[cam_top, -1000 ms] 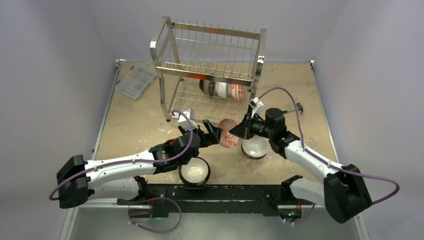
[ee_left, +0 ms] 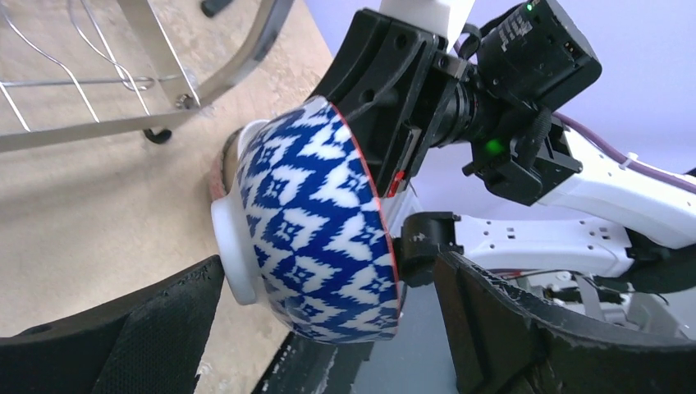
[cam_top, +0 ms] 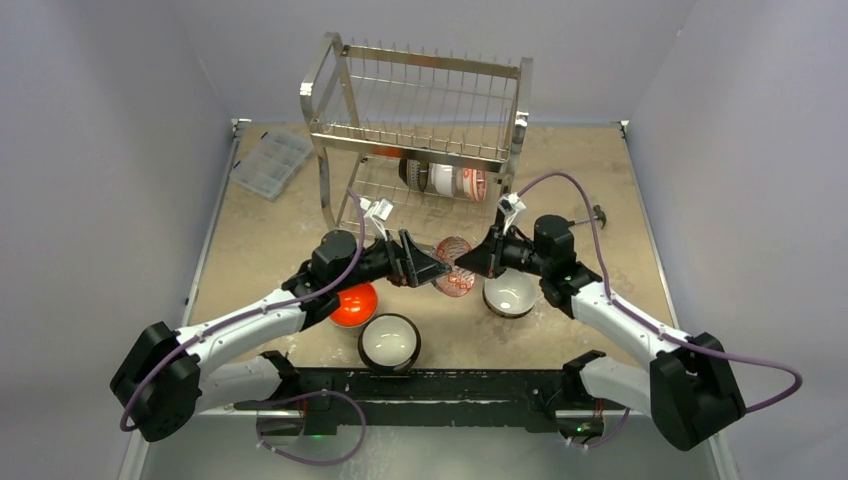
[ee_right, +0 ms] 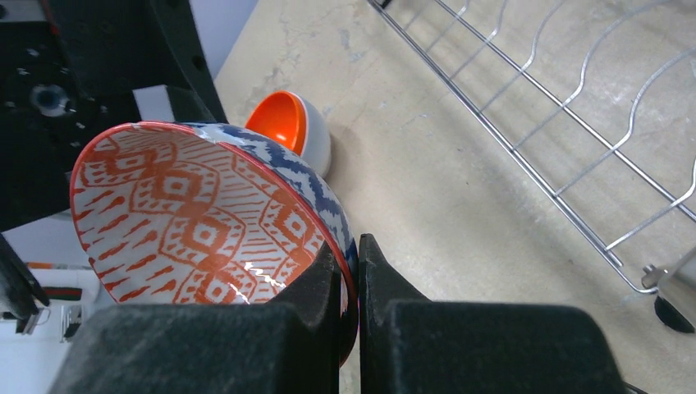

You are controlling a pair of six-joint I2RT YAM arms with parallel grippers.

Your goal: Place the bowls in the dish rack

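A patterned bowl, blue and white outside and red inside (cam_top: 455, 278), is held on its side by my right gripper, shut on its rim. My left gripper is open, its fingers either side of that bowl (ee_left: 312, 222) in the left wrist view. The steel dish rack (cam_top: 430, 140) stands behind, with several bowls on edge on its lower tier. An orange bowl (cam_top: 355, 302), a dark-rimmed white bowl (cam_top: 389, 342) and another white bowl (cam_top: 510, 293) are on the table.
A clear plastic compartment box (cam_top: 271, 165) lies left of the rack, a hammer (cam_top: 590, 218) to its right. The table (cam_top: 240, 290) is clear at the left in front of the plastic box. Walls bound both sides.
My left gripper has swung toward the held bowl, its arm shifting and turning until the fingers are round the bowl. The right arm and its bowl have barely moved.
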